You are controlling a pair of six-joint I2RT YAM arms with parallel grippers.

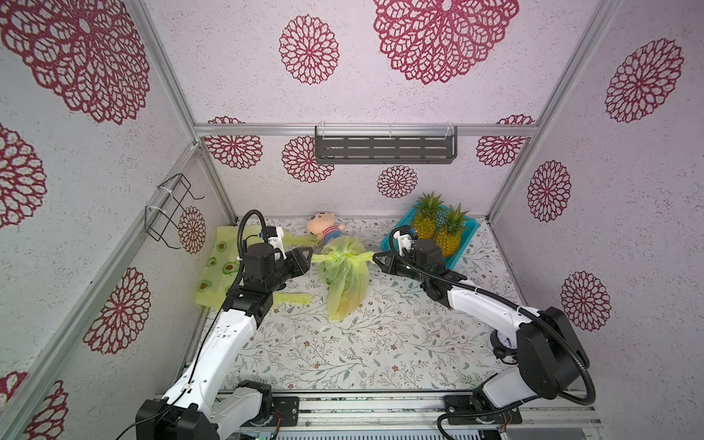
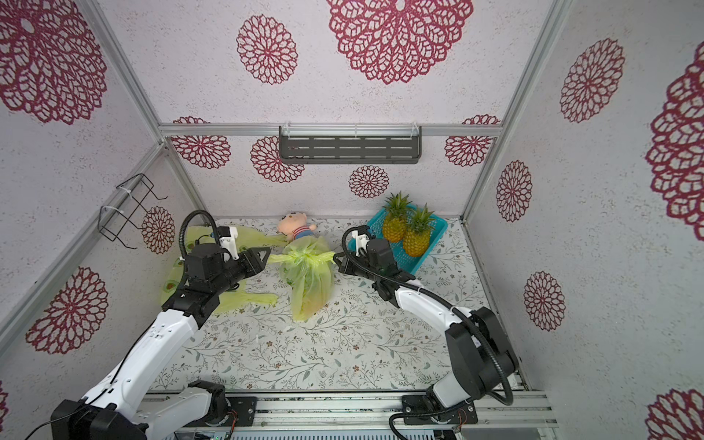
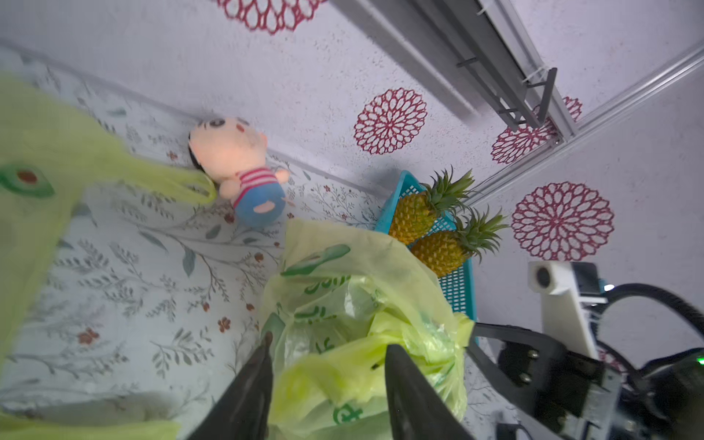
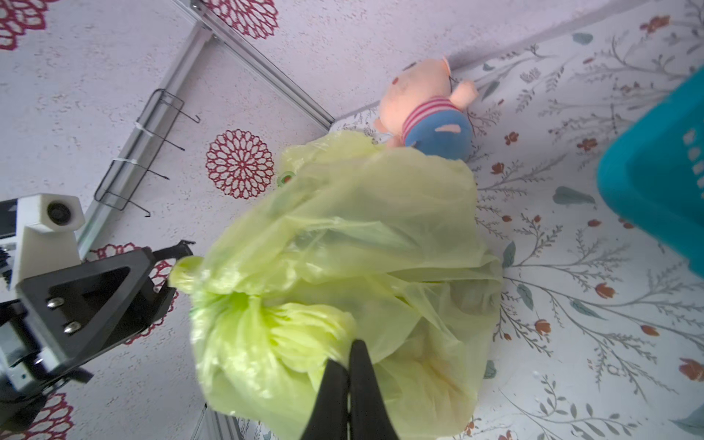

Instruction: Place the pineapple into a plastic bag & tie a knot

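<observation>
A translucent yellow-green plastic bag (image 1: 346, 287) hangs between my two grippers, gathered near its top. Its lower part has a faint orange tint in the top right view, but the contents are not clear. My right gripper is shut on one twisted end of the bag. The fingers (image 3: 248, 392) of my left gripper stand apart, with the other bag end (image 3: 333, 370) lying in the gap between them. Two pineapples (image 1: 424, 223) (image 1: 449, 238) sit in the blue basket (image 1: 469, 238) at the back right.
A plush doll (image 1: 322, 223) lies behind the bag near the back wall. More green bags with avocado prints (image 1: 212, 275) are spread at the left. The front of the table is clear.
</observation>
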